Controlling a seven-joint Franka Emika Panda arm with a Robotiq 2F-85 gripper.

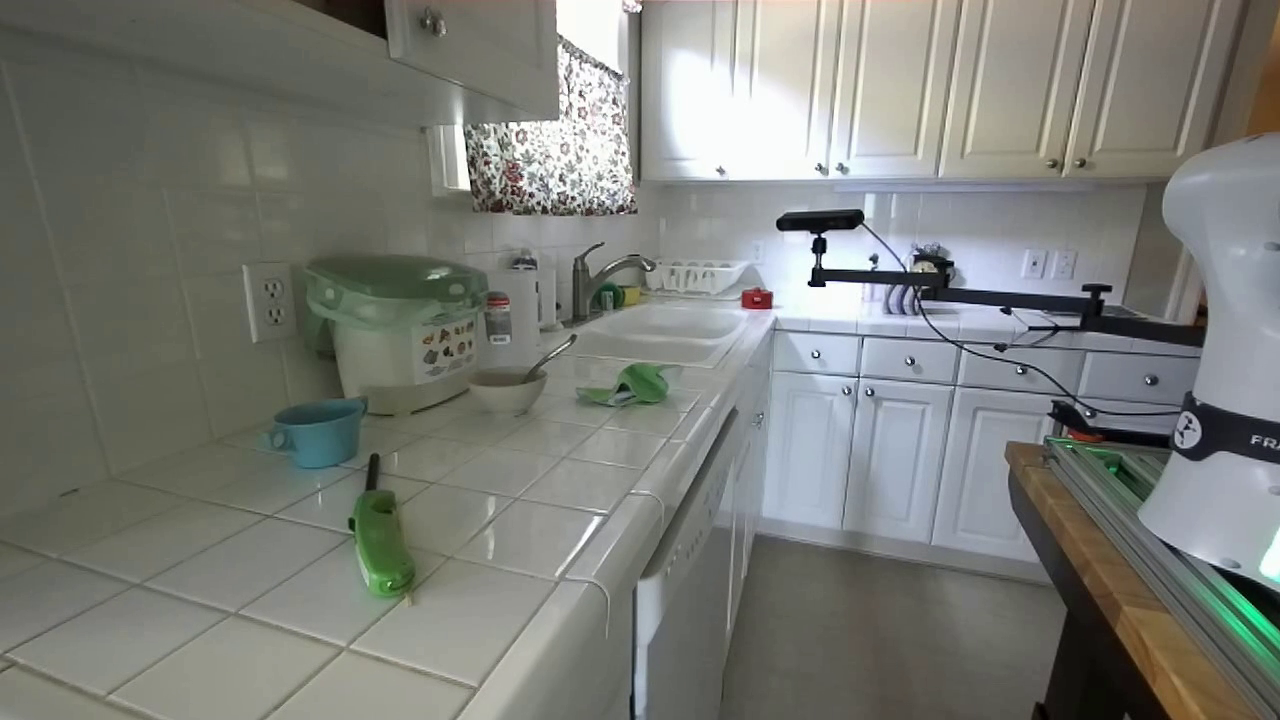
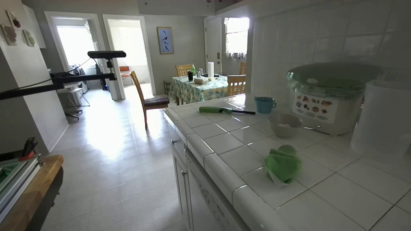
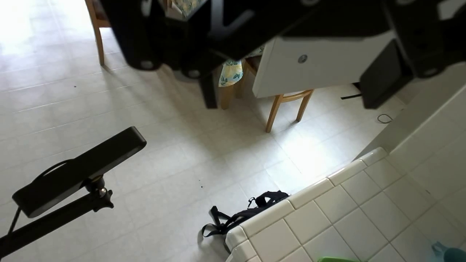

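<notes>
In the wrist view my gripper stands open, its dark fingers far apart, with only floor, a chair and a white panel showing beyond them. Exterior views 1 and 2 do not show it. On the tiled counter lies a green lighter (image 1: 383,546) with a black tip; only a sliver of green (image 3: 334,259) reaches the wrist view's bottom edge. Behind it sits a blue cup (image 1: 319,432), also partly seen in the wrist view's lower right corner. A pale bowl (image 2: 284,126) holds a spoon (image 2: 308,127). Toward the sink lies a crumpled green cloth (image 2: 283,165).
A white container with a green lid (image 1: 396,282) stands against the tiled wall. The sink (image 1: 672,324) is beyond it. A camera on a black boom (image 1: 996,296) extends over the floor. Counter tiles nearest exterior view 1 are bare.
</notes>
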